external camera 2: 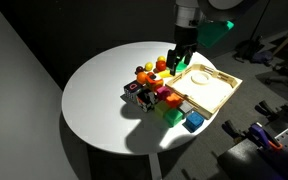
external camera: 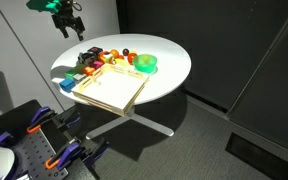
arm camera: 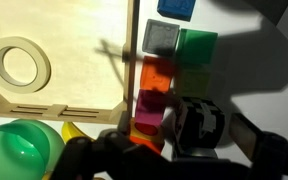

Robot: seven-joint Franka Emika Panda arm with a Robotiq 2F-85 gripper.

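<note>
My gripper [external camera: 73, 36] hangs above the far left of the white table, fingers apart and empty. In the wrist view its fingers [arm camera: 252, 142] stand on either side of a black-and-white block [arm camera: 197, 124], which lies below them. Blocks cluster beside it: orange [arm camera: 157, 74], magenta [arm camera: 151, 107], green [arm camera: 196, 47], grey [arm camera: 161, 38] and blue [arm camera: 176, 8]. A shallow wooden tray [external camera 2: 206, 106] holds a tape roll [arm camera: 44, 68]. How far the fingertips are above the block is hard to tell.
A green bowl [external camera: 145, 63] stands beside the tray. A yellow banana-like piece [arm camera: 74, 133] and several small round coloured items [external camera 2: 162, 65] lie near it. Much of the round white table [external camera 2: 84, 95] is bare. The dark floor [external camera: 204, 130] lies beyond its edge.
</note>
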